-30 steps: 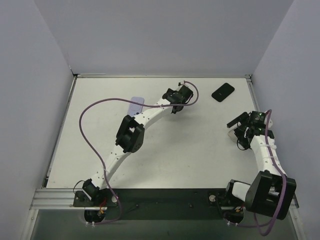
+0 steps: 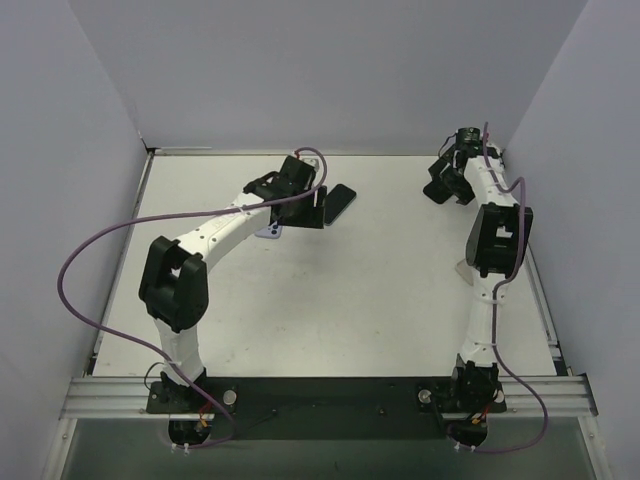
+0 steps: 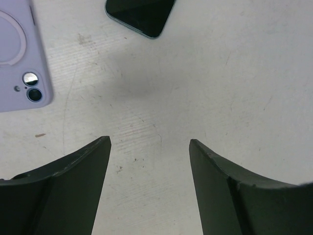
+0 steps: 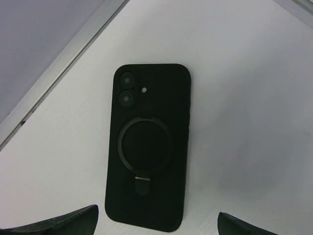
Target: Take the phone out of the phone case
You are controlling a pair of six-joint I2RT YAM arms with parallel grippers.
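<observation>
My left gripper is open and empty above bare table. In the left wrist view, a lilac cased phone (image 3: 22, 68) with camera lenses lies at upper left and a dark glossy slab (image 3: 139, 14) at the top. My right gripper is open, over a black phone in a case (image 4: 151, 147) with two cameras and a ring with a stand, lying on the table. In the top view, the right arm mostly hides that phone.
A pale rectangular object (image 2: 463, 270) lies below the right arm, partly hidden. The table's rail (image 4: 63, 63) and wall are close behind the black phone. The centre of the table (image 2: 340, 280) is mostly clear.
The right arm moved back up the table to over the black phone at the far right. The left arm moved leftward, uncovering the dark slab near the middle.
</observation>
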